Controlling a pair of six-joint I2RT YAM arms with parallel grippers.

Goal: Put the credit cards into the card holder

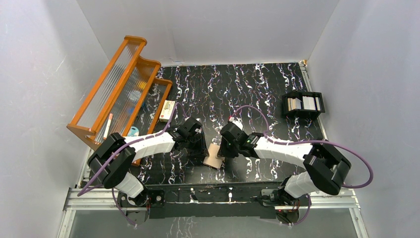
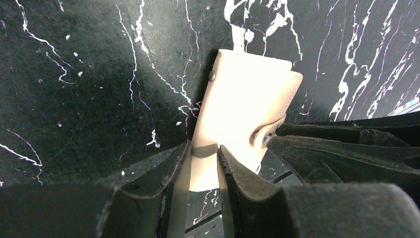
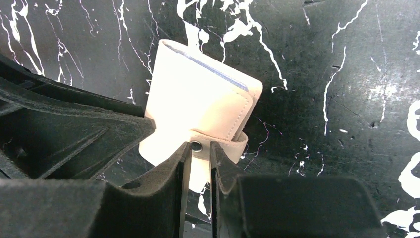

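Note:
A pale tan card holder with a snap strap lies on the dark marble table, low centre, between both grippers. In the left wrist view my left gripper has its tips at the holder's lower left part, a narrow gap between them. In the right wrist view my right gripper has its tips at the snap strap, slightly parted around the snap. Whether either grips the leather is unclear. A thin bluish edge shows inside the holder's upper pocket.
A black box of card-like items sits at the right back. A wooden shelf unit fills the left, with a small pale box beside it. The back middle of the table is clear.

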